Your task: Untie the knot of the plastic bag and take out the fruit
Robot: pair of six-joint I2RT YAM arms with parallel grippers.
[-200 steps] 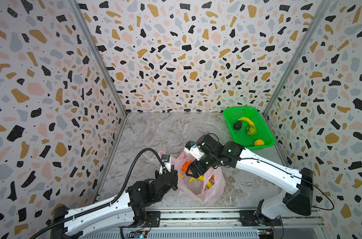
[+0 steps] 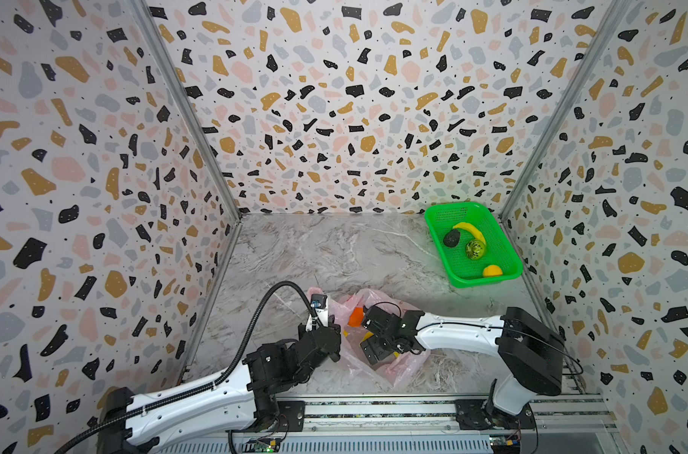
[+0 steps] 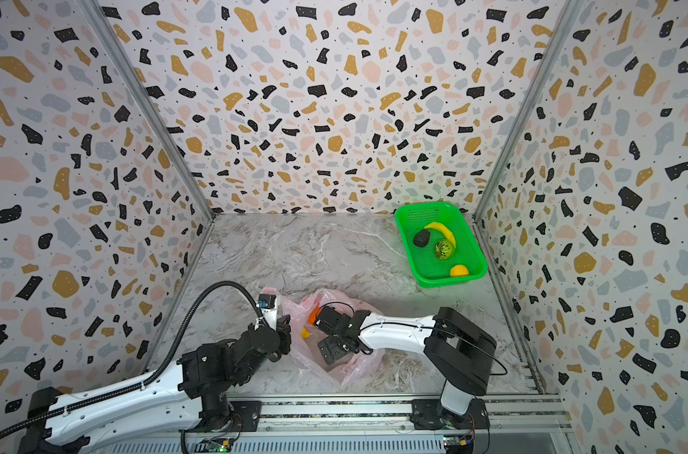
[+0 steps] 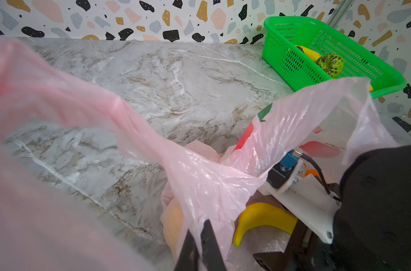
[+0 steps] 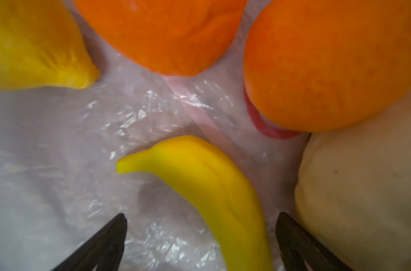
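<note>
The pink plastic bag [image 2: 396, 372] lies opened at the front of the table. In the left wrist view my left gripper is shut on a gathered fold of its film. My right gripper is down inside the bag, open, its fingers either side of a banana [image 5: 214, 189]. Around it in the right wrist view are two orange fruits [image 5: 332, 58], a yellow fruit [image 5: 33, 45] and a pale round fruit [image 5: 359, 180].
A green basket [image 2: 457, 271] at the back right holds a banana, an avocado, a green patterned fruit and a round yellow-orange fruit. The back left of the table is clear.
My right gripper has moved down into the bag over the banana, with its arm swinging lower and toward the front. The left arm has barely moved.
</note>
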